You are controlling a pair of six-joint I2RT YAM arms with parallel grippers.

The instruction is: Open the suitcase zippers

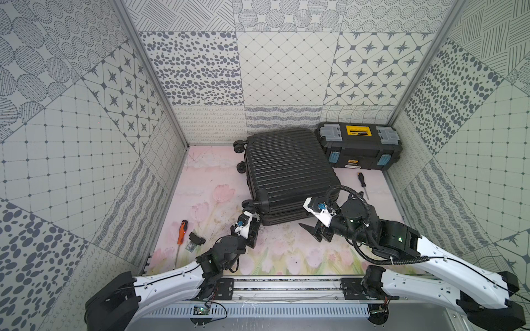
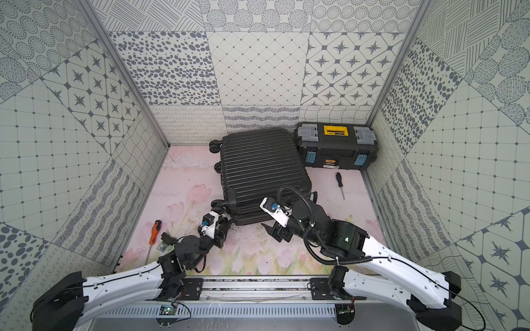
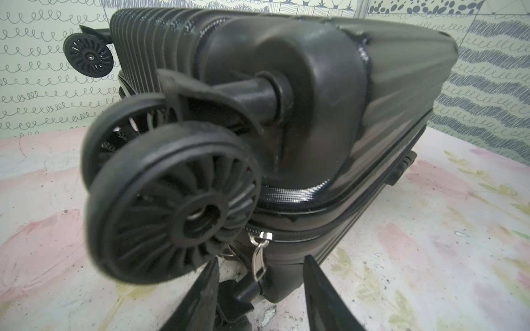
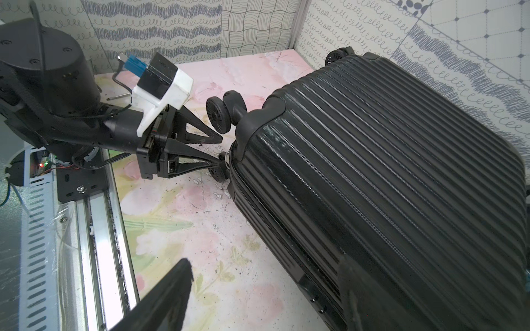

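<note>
A black ribbed suitcase (image 1: 289,171) lies flat, wheels to the left. In the left wrist view its near corner wheel (image 3: 171,209) fills the foreground, with a metal zipper pull (image 3: 259,259) hanging beside it on the zipper seam. My left gripper is at that corner, fingers apart just short of the pull, nothing seen between them. My right gripper is open above the floor at the suitcase's front side, fingers apart on either side of the view, with the zipper seam along that side in sight.
A toolbox (image 1: 358,151) stands back right, against the suitcase. A dark screwdriver (image 1: 361,182) lies at right; an orange screwdriver (image 1: 181,231) and a small black object (image 1: 196,240) lie front left. Pink floor is clear in front of the suitcase.
</note>
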